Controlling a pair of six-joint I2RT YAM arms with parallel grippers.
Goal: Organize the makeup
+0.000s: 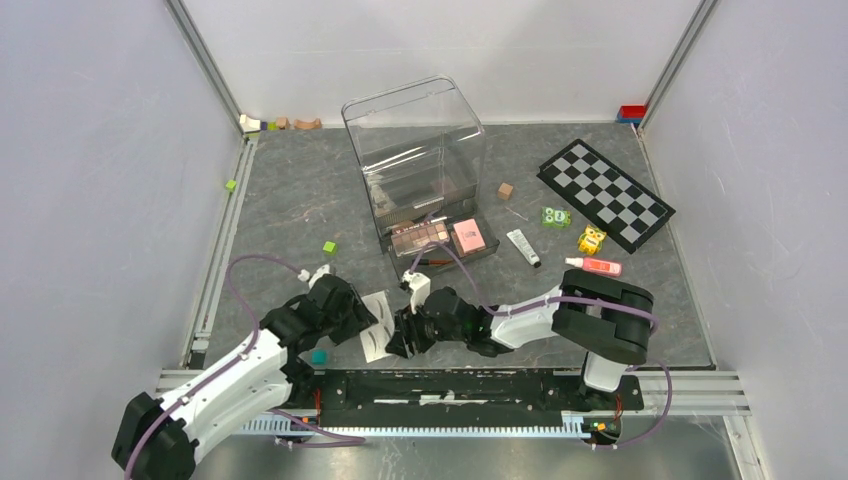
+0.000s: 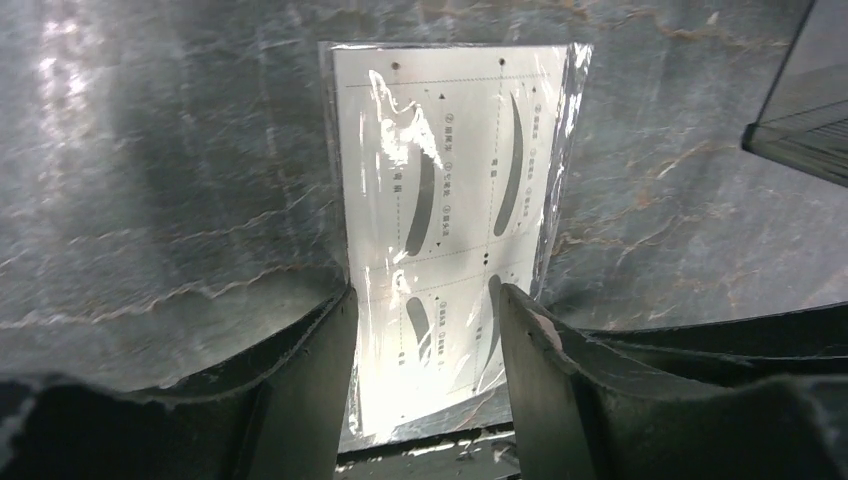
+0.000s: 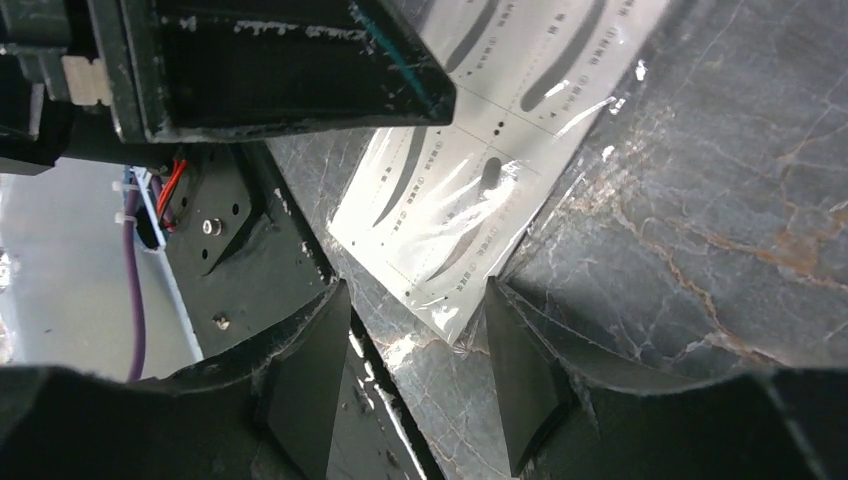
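Observation:
A white eyebrow stencil sheet in clear wrap (image 1: 376, 340) lies on the grey table between both grippers. In the left wrist view my left gripper is part open over the sheet (image 2: 445, 160), its fingertips across its width. My right gripper stands open at the sheet's lower corner (image 3: 460, 220), one fingertip at its edge; contact with it is unclear. A clear organizer (image 1: 410, 150) stands behind, with an eyeshadow palette (image 1: 418, 238) and a pink box (image 1: 468, 236) in its drawer.
A white tube (image 1: 523, 247), pink tube (image 1: 593, 265), yellow toy (image 1: 590, 239) and checkerboard (image 1: 606, 195) lie to the right. Small blocks, including a green one (image 1: 329, 247), are scattered. The table left of the organizer is mostly clear.

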